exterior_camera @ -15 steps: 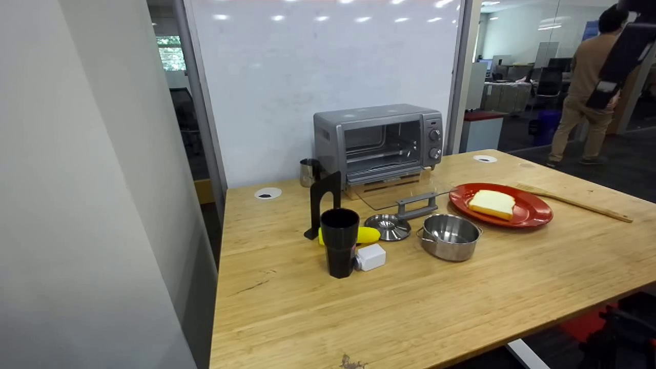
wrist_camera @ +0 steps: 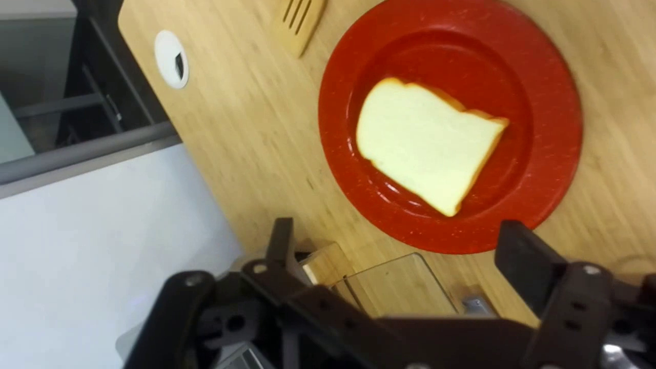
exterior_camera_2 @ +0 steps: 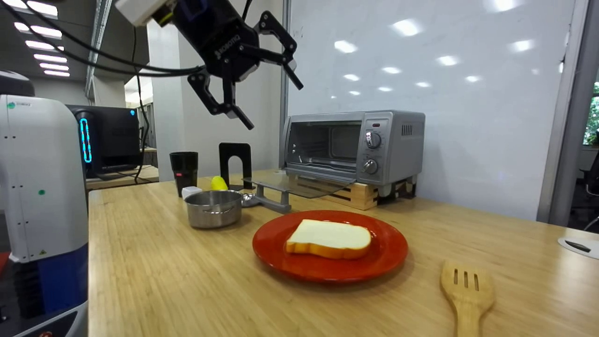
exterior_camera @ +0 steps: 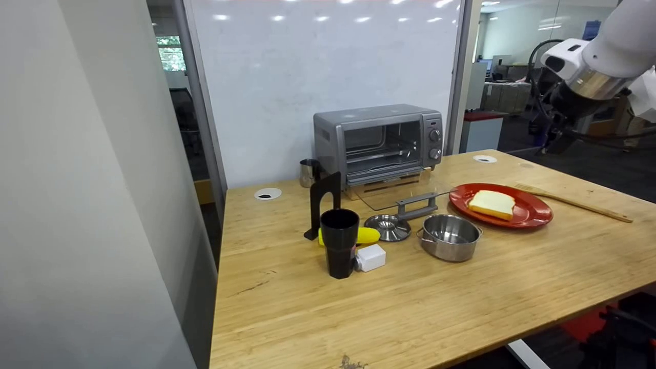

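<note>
My gripper point(exterior_camera_2: 273, 106) hangs in the air above the table, its two black fingers spread wide with nothing between them. In the wrist view one finger point(wrist_camera: 281, 243) is at the lower left and the other lies near the plate's lower edge in the image. A slice of bread point(exterior_camera_2: 331, 235) with a golden crust lies flat on a red plate point(exterior_camera_2: 269, 247). The grey toaster oven point(exterior_camera: 387, 114) stands at the back with its glass door point(exterior_camera_2: 306, 184) lowered. In exterior view 1 the gripper's fingers are dark and hard to make out.
A steel pot point(exterior_camera: 450, 239), a metal lid point(exterior_camera: 388, 227), a black cup point(exterior_camera: 340, 243), a white bottle point(exterior_camera: 372, 258), a yellow object point(exterior_camera: 369, 236) and a black bookend point(exterior_camera: 315, 209) stand left of the plate. A wooden spatula point(exterior_camera_2: 467, 289) lies beyond it. The table's front is clear.
The arm has moved down and further into exterior view 1 at the upper right. The person standing behind is no longer visible there. The tabletop objects look unmoved.
</note>
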